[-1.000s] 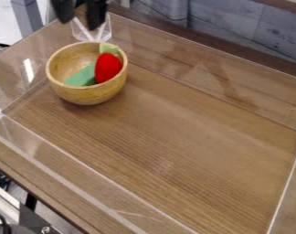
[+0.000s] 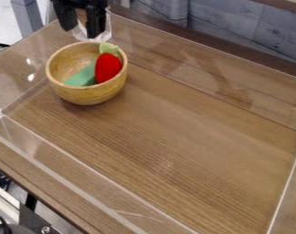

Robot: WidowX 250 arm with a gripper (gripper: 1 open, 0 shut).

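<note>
A wooden bowl (image 2: 72, 90) sits on the wooden table at the upper left, holding a red object (image 2: 108, 66) at its right side, a teal-green piece (image 2: 81, 76) beside that, and a small light green bit near the back rim. My dark gripper (image 2: 78, 22) is at the top edge, behind and above the bowl and apart from it. Its fingers are partly out of frame and blurred; nothing shows held between them.
The wooden table (image 2: 187, 146) is clear to the right and in front of the bowl. A grey panelled wall (image 2: 248, 27) runs along the back right.
The gripper looks a little lower and more distinct at the top edge than a second ago. The bowl and its contents look unmoved.
</note>
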